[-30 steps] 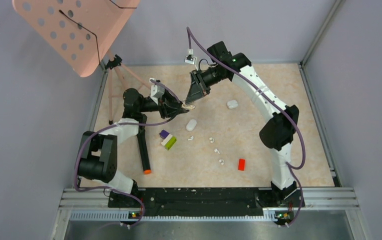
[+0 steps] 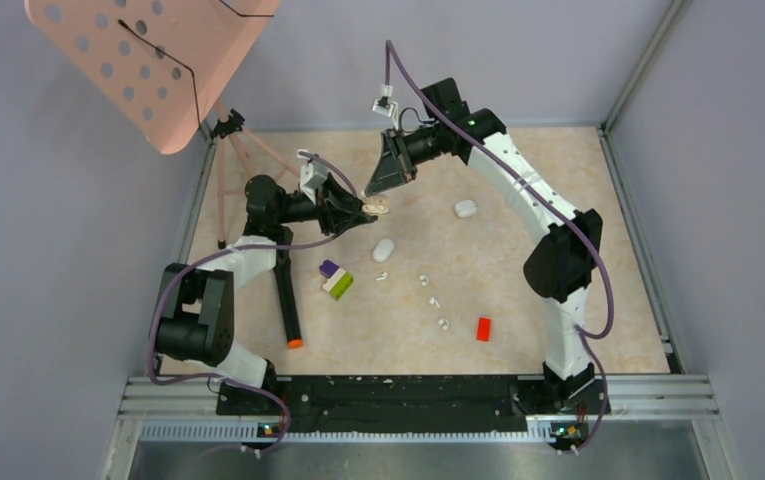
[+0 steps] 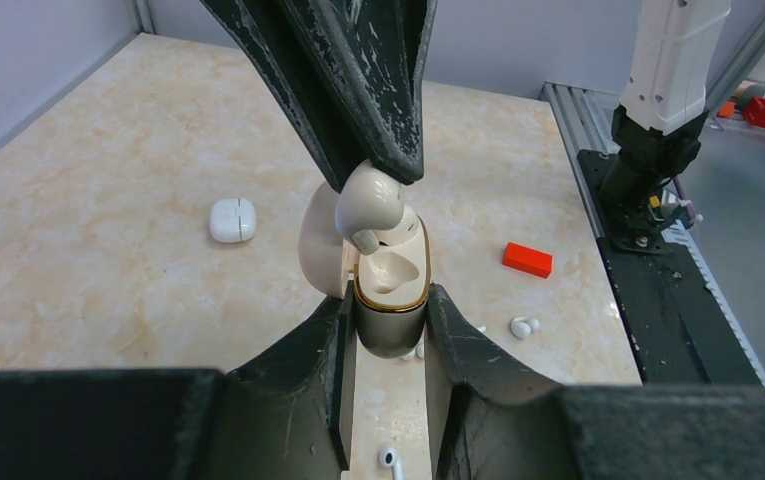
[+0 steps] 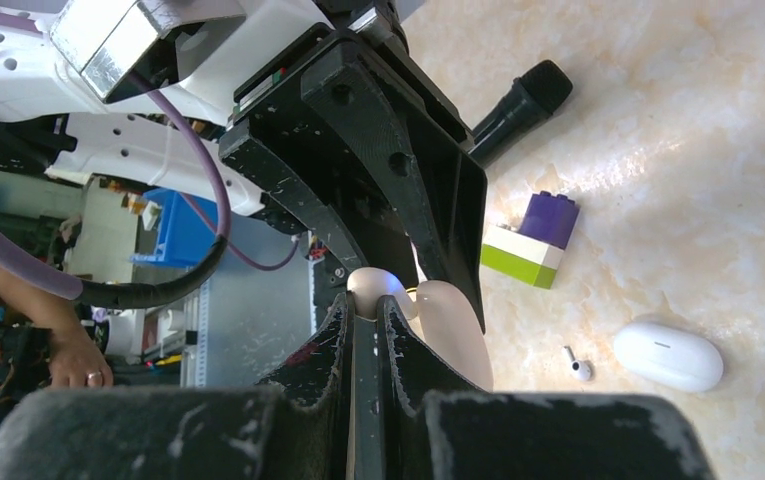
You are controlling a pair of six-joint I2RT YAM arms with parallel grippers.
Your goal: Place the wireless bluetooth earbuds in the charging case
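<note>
An open white charging case [image 3: 391,275] with gold trim is held by my left gripper, shut on its base, lid upright behind. My right gripper is shut on a white earbud [image 3: 368,200], hanging just above the case's cavities at the upper left; whether they touch I cannot tell. In the top view both grippers meet near the middle left.
Closed white cases [image 2: 383,251] lie on the table [image 2: 538,260], with several loose earbuds [image 2: 424,280], green, white and purple blocks [image 2: 338,284], a red block [image 2: 483,330] and a black microphone [image 4: 513,110].
My right gripper has moved slightly up and back, toward the rear of the table. My left arm has barely moved.
</note>
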